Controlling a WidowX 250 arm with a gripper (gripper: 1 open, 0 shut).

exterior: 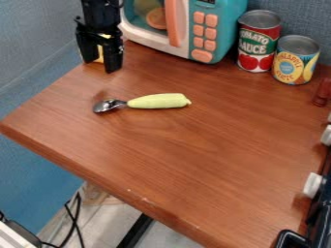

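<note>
A black gripper (100,53) hangs at the upper left, to the left of the toy microwave, above the back left part of the table. Something yellow shows behind its lower part; whether it is held cannot be told. A spoon (155,101) with a pale yellow-green handle lies on the wooden table (195,174), below and right of the gripper, apart from it.
A teal toy microwave (210,29) stands at the back. A tomato sauce can (257,44), a yellow-labelled can (295,61) and a small red object (323,92) are at the back right. Black equipment (308,228) lines the right edge. The table's front is clear.
</note>
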